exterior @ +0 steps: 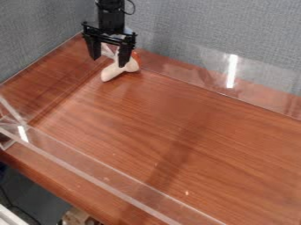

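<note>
My black gripper (109, 51) hangs at the back left, near the corner of the wooden surface, its fingers spread open. Just below and behind it lies a small pale, elongated object (113, 71) with a bit of orange at its right end; the gripper partly hides it, and I cannot tell what it is or whether the fingers touch it.
The wooden tabletop (177, 141) is clear across the middle and right. Transparent low walls (231, 75) run along its edges, with grey padded walls behind at the back and left.
</note>
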